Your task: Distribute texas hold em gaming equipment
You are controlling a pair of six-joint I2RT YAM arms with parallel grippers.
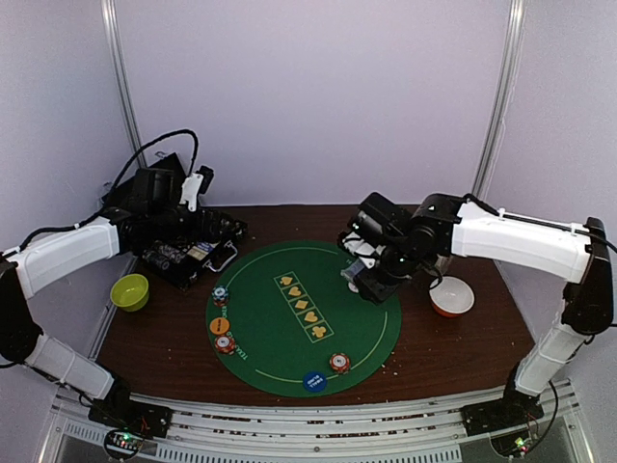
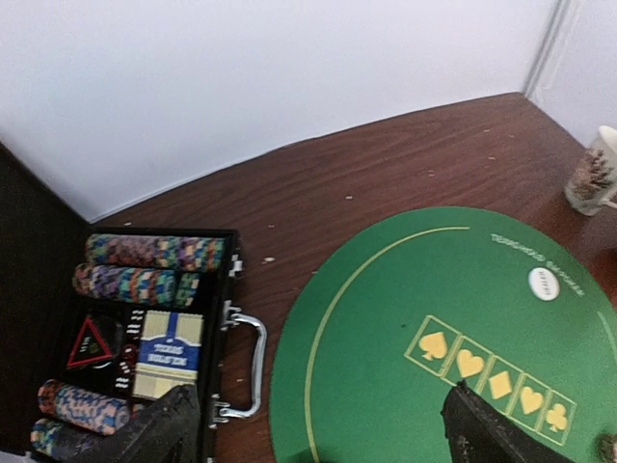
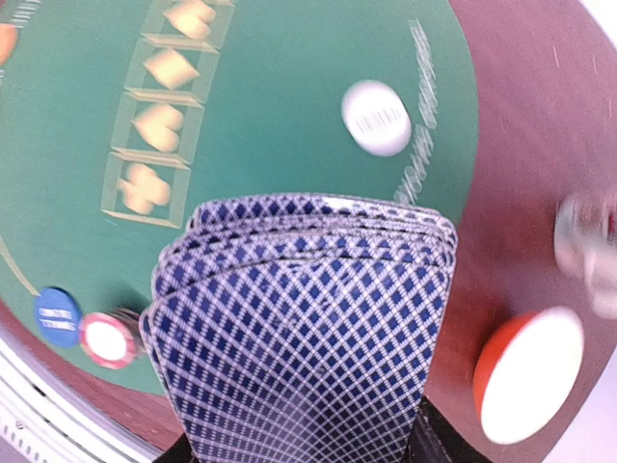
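Observation:
Blue-patterned playing cards (image 3: pixel 304 318), slightly fanned, fill the front of the right wrist view. My right gripper is shut on their lower end, one finger at each side, holding them above the right part of the green poker mat (image 1: pixel 260 280). In the left wrist view my left gripper stands open and empty near the chip case (image 2: pixel 207 376). That case lies open with chip rolls (image 2: pixel 154 251) and a Texas Hold'em card box (image 2: pixel 169 352). On the mat are chip stacks (image 1: pixel 339 363), a blue button (image 1: pixel 314 382), an orange button (image 1: pixel 220 326) and a white button (image 3: pixel 376 118).
A green bowl (image 1: pixel 130 292) stands at the left. Beyond the mat's right edge is a red-and-white bowl (image 1: pixel 452 296), and a mug (image 2: pixel 593 174) stands behind the right arm. Bare wood (image 2: pixel 318 193) lies behind the mat.

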